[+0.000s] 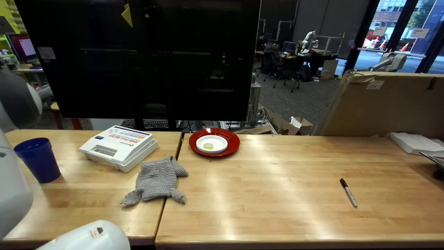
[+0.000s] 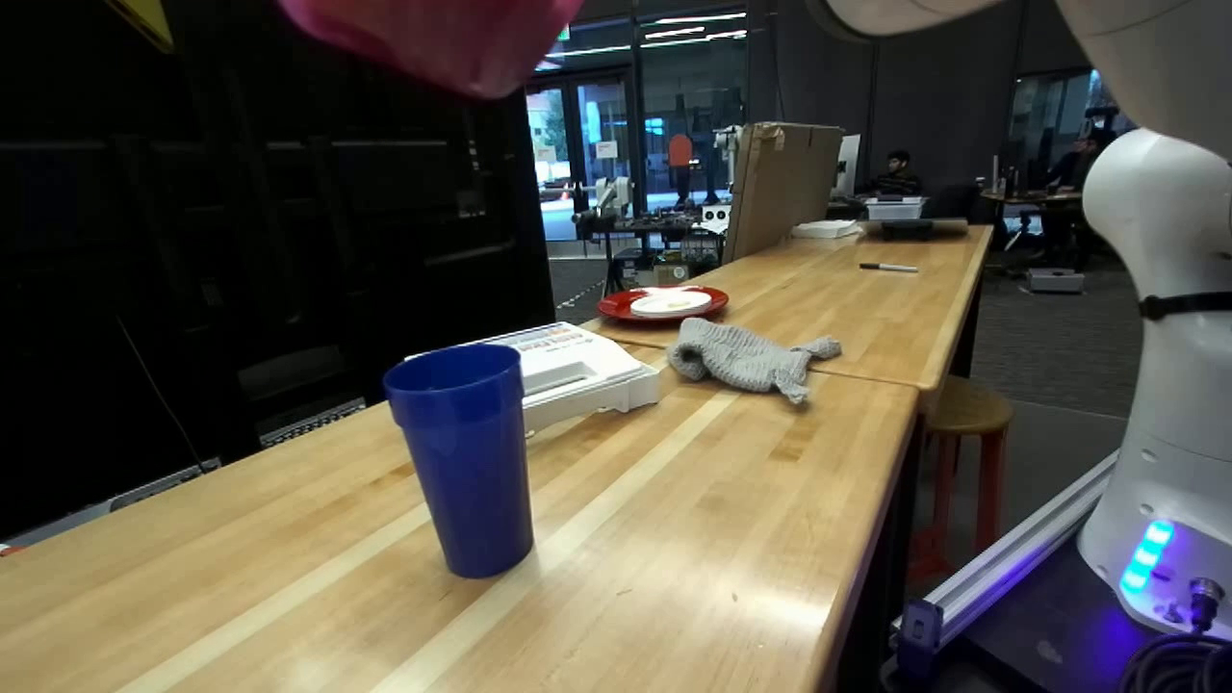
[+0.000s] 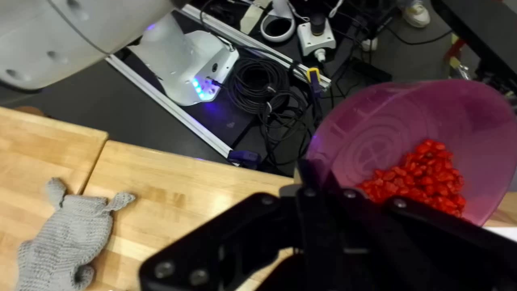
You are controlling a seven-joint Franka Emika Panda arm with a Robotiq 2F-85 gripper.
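A translucent magenta cup or bowl (image 3: 373, 121) fills the right of the wrist view, with many small red pieces (image 3: 421, 182) gathered at its lower side. My gripper is shut on its rim; the dark fingers partly cover the near edge. In exterior view 2 the pink vessel's underside (image 2: 450, 40) hangs at the top, higher than a blue cup (image 2: 462, 456) that stands upright on the table. The gripper itself is outside both exterior views.
A white first-aid box (image 1: 118, 146) and a grey knitted garment (image 1: 157, 181) lie right of the blue cup. Farther along are a red plate (image 1: 233, 146) bearing a white dish (image 1: 222, 145), and a marker (image 1: 348, 193). The table's right half is largely clear.
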